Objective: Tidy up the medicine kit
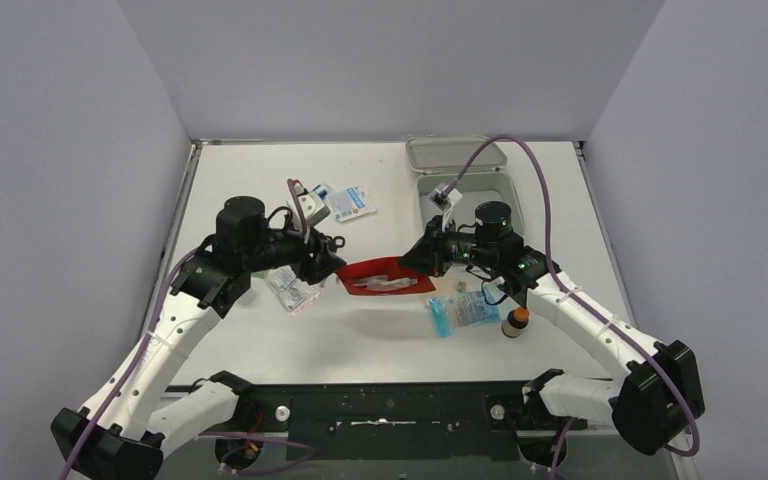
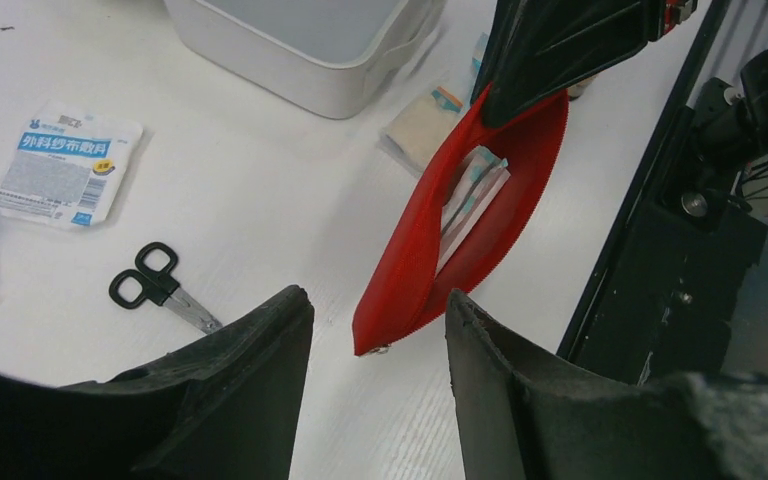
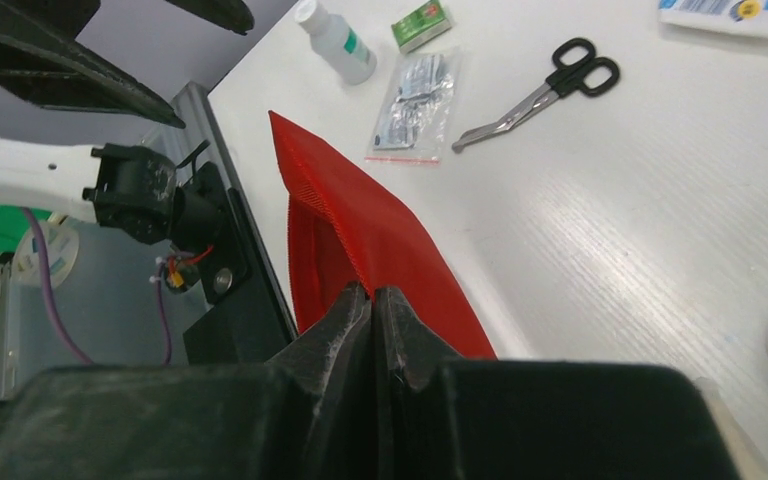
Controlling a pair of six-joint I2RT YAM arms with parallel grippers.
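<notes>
A red zip pouch (image 1: 388, 277) hangs above the middle of the table, its mouth gaping, with white packaged items (image 2: 472, 205) inside. My right gripper is shut on the pouch's edge at its right end. At the pouch's left end, my left gripper stands open, its two fingers (image 2: 270, 350) apart on either side of the near corner. A small metal piece, probably the zip pull (image 2: 380, 349), shows at that corner. Whether a finger touches the fabric, I cannot tell. The grey kit box (image 1: 472, 200) sits open and looks empty where visible.
Black scissors (image 3: 560, 85) lie on the table near a clear bag (image 3: 415, 105), a green box (image 3: 421, 25) and a white bottle (image 3: 335, 40). A white packet (image 1: 351, 203) rests farther back. At right are a blue packet (image 1: 465, 309) and a brown bottle (image 1: 515, 322).
</notes>
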